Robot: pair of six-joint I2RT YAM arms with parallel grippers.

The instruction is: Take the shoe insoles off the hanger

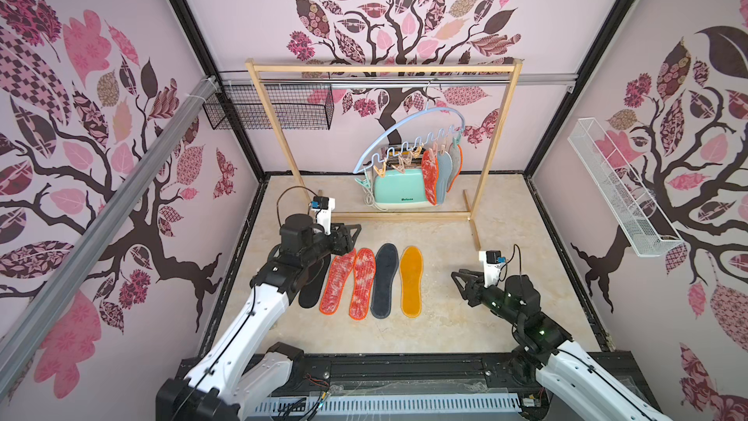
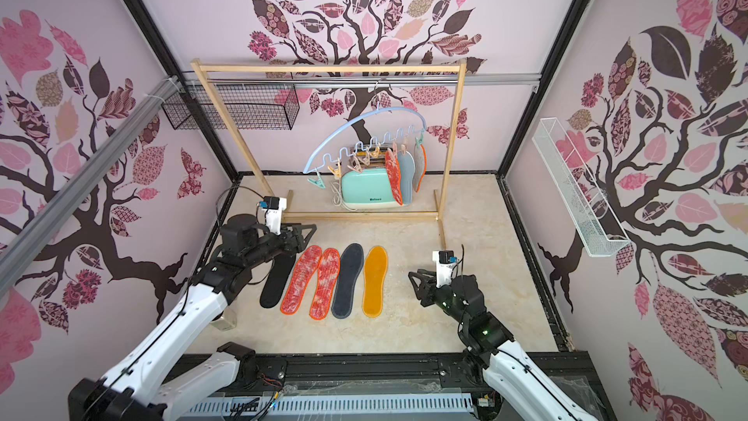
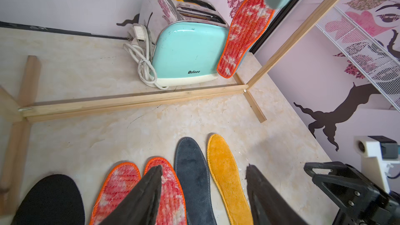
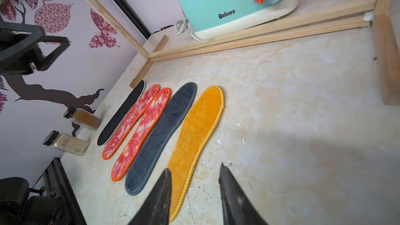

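A light blue hanger (image 1: 404,121) with several clips hangs tilted from the wooden rack. At its right end hang a red insole (image 1: 429,176), a grey-blue insole (image 1: 444,177) and an orange-edged insole (image 1: 456,160). On the floor lie a black insole (image 4: 121,113), two red insoles (image 4: 130,122) (image 4: 141,136), a dark grey insole (image 4: 162,135) and a yellow insole (image 4: 199,130). My left gripper is open above the floor insoles, holding nothing. Right of the yellow insole, my right gripper stands open and empty.
A mint toaster (image 1: 399,188) with a white cord stands behind the rack's lower wooden bar (image 3: 137,100). Two small jars (image 4: 82,118) (image 4: 65,142) stand at the left edge. The floor on the right, in front of the rack, is clear.
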